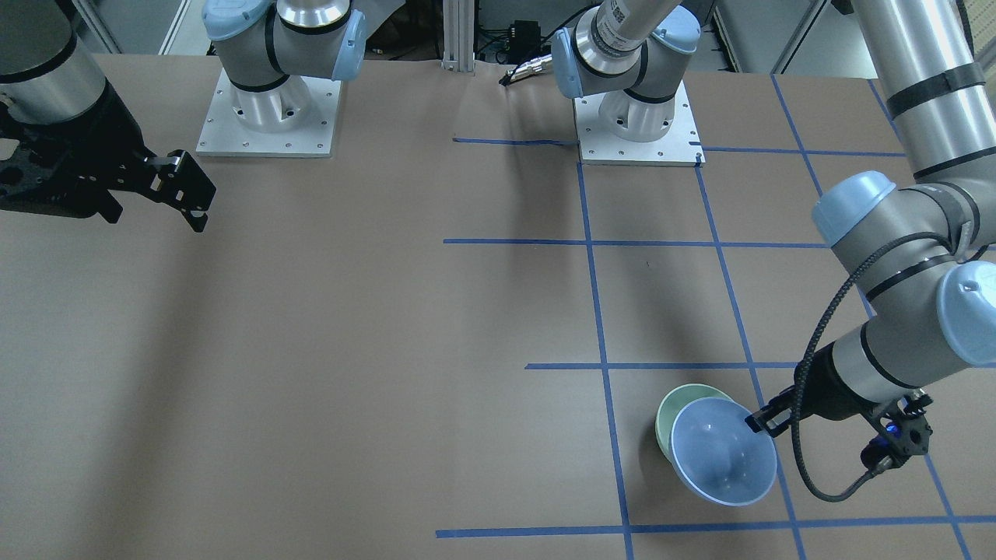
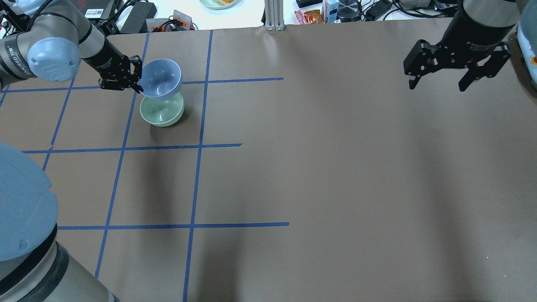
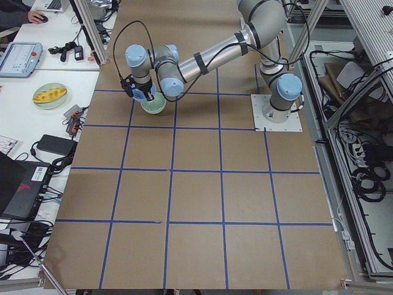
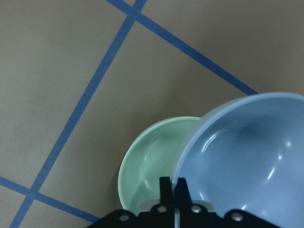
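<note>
My gripper (image 1: 761, 420) is shut on the rim of a blue bowl (image 1: 720, 453); in the left wrist view its fingertips (image 4: 181, 187) pinch that rim. The blue bowl (image 2: 161, 78) is held tilted, just over and partly covering a pale green bowl (image 2: 162, 113) that sits on the taped table. In the left wrist view the green bowl (image 4: 147, 161) shows behind the blue bowl (image 4: 247, 156). Whether the two bowls touch I cannot tell.
A second arm's black gripper (image 2: 455, 65) hangs over the table at the right of the top view. A plate with food (image 3: 49, 97) and electronics lie on the white side table. Most of the taped table (image 1: 392, 327) is clear.
</note>
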